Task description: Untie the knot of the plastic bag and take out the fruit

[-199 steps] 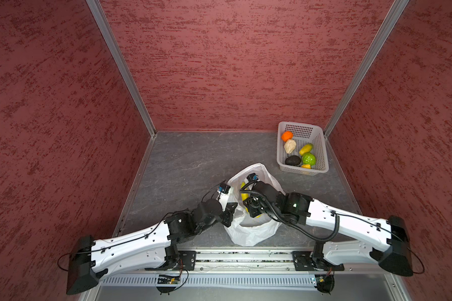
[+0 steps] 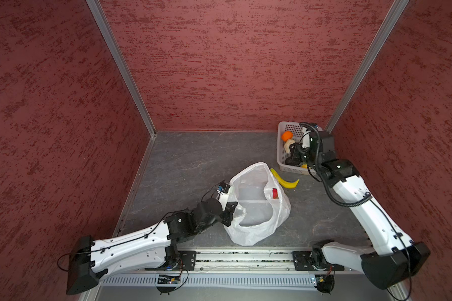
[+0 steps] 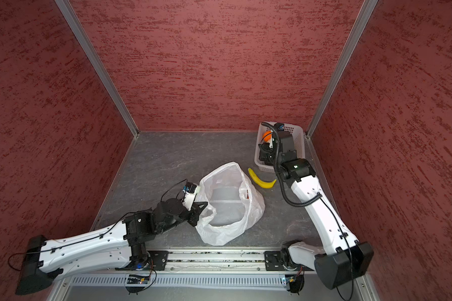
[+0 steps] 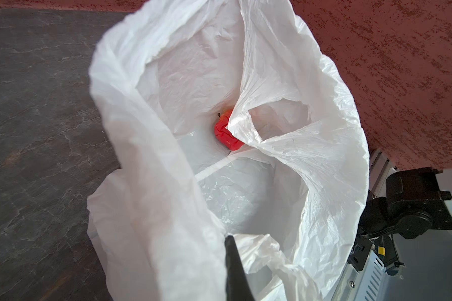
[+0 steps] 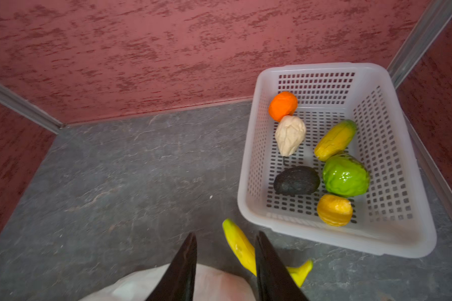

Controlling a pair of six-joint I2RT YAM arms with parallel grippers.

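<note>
The white plastic bag (image 2: 253, 228) stands open, a red fruit (image 4: 227, 135) inside. My left gripper (image 2: 229, 210) is at its left rim, shut; bag plastic covers most of it in the left wrist view, so what is between is unclear. A yellow banana (image 5: 241, 245) lies on the table just outside the bag, below the basket. My right gripper (image 2: 294, 153) is above the basket's front, fingers part open with nothing seen between them.
The grey plastic basket (image 5: 251, 195) at back right holds an orange (image 5: 282, 104), avocado (image 5: 296, 181), green fruit (image 5: 345, 175) and several others. The table's back left (image 2: 180, 155) is clear.
My right arm has risen from inside the bag toward the basket; the banana it held now lies on the table beside the bag. My right gripper dropped the banana just outside the basket. The left arm has stayed still.
</note>
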